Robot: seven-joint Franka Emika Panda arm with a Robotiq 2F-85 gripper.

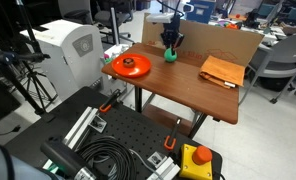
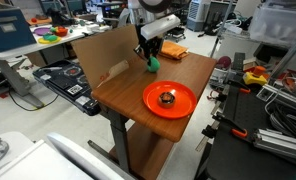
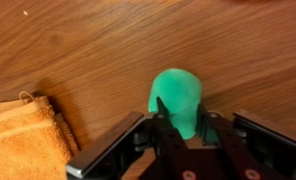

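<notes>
A green, rounded object [image 3: 176, 92] sits between the fingertips of my gripper in the wrist view. The wooden table [image 1: 193, 90] lies directly beneath it. In the first exterior view the green object [image 1: 170, 56] is low over the table's back part, below the gripper [image 1: 172, 47]. The second exterior view shows the green object [image 2: 153, 65] beyond the plate, at or very near the tabletop. Whether the fingers still press on it is not clear.
An orange-red plate [image 2: 153, 92] carrying a small brown round item [image 2: 167, 99] is at one end of the table. A folded orange cloth [image 1: 223, 71] lies at the other side. Bare wood separates them. A cardboard panel [image 1: 213, 40] stands along the back edge.
</notes>
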